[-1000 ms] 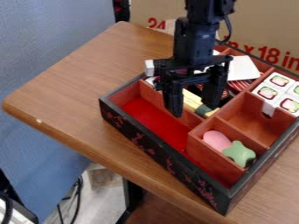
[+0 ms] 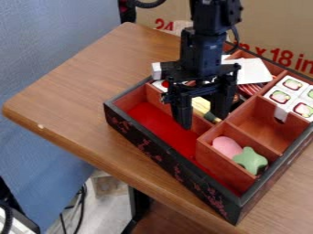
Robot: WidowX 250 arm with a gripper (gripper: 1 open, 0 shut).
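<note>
My gripper [image 2: 184,110] hangs from the black arm over the middle of a dark, patterned bento-style box [image 2: 145,145] with red-orange compartments. Its fingers point down near the left front compartment, whose red floor [image 2: 166,131] is bare. The fingers are spread open. Behind them shows a pale yellow item [image 2: 203,107], partly hidden. A pink oval [image 2: 226,145] and a green star [image 2: 250,160] share the front right compartment.
White boxed pieces [image 2: 288,97] fill the right compartment, white paper [image 2: 251,69] the back one. The wooden table [image 2: 91,73] is clear on the left, its edge dropping toward cables and floor.
My gripper has shifted very slightly downward over the box; the objects in it look unmoved.
</note>
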